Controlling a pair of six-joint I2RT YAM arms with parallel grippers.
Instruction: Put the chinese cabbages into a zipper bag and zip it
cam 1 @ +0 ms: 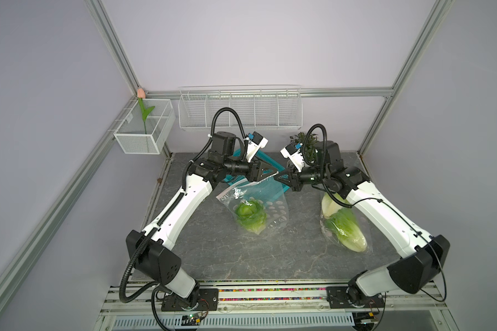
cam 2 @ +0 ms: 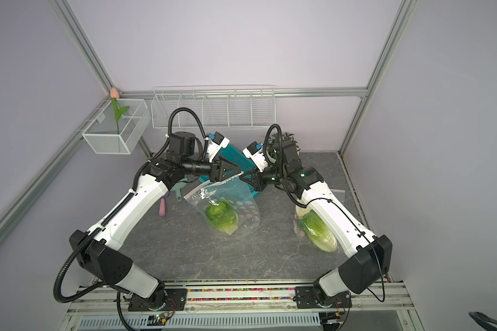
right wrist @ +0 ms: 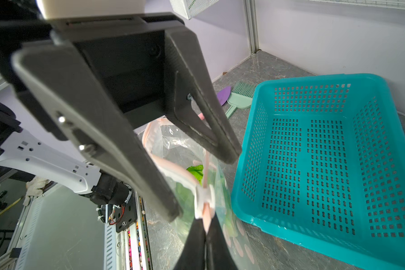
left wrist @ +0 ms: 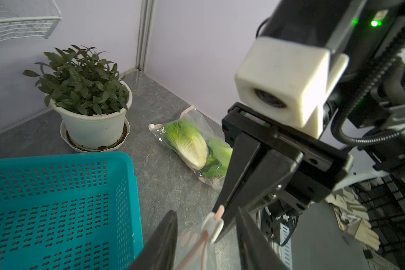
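Note:
A clear zipper bag (cam 1: 279, 218) with a green cabbage (cam 1: 250, 214) inside hangs beneath both grippers in the middle. My right gripper is shut on the end of the bag's zipper top. My left gripper stands open around that same top edge, its fingers apart on either side of the white slider (right wrist: 204, 198). A second bag with Chinese cabbage (cam 1: 342, 229) lies on the right of the counter.
A teal basket (right wrist: 324, 175) sits behind the bag. A potted plant (left wrist: 87, 99) stands at the back, a brush and dustpan (right wrist: 240, 96) lie back left. The front counter (cam 1: 281, 259) is clear.

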